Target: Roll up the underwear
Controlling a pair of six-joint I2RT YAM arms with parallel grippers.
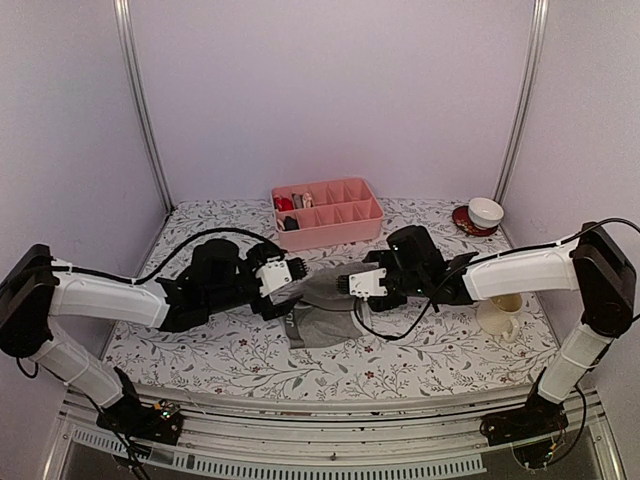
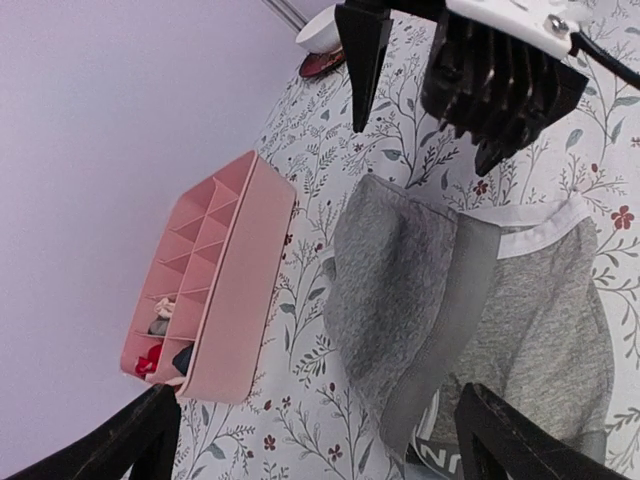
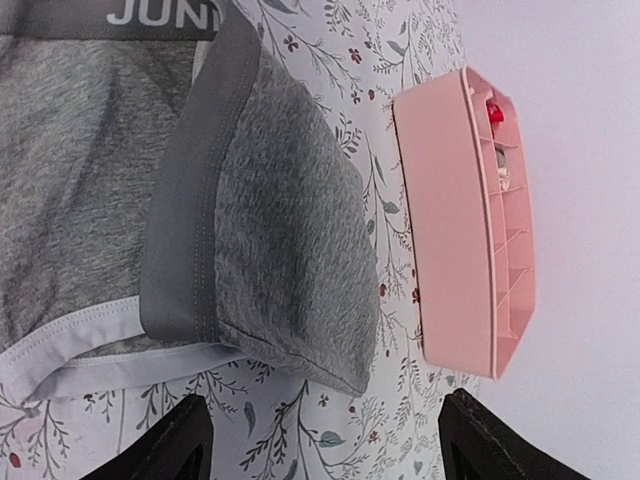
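Grey underwear (image 1: 325,326) lies near the table's middle between both arms, its front part showing and parts covered by the arms. In both wrist views its upper portion is folded over, with a darker grey waistband (image 3: 180,225) running across it and white-edged cloth below. My left gripper is open at the left side of the cloth, its fingers (image 2: 115,440) wide apart. Over at the right side, my right gripper is open too, with nothing held between its fingers.
Behind the cloth stands a pink divided box (image 1: 335,232) with several small items at its left end. A white bowl (image 1: 485,212) on a red dish is at the back right, and a cream mug (image 1: 498,318) stands under the right arm. The front table strip is clear.
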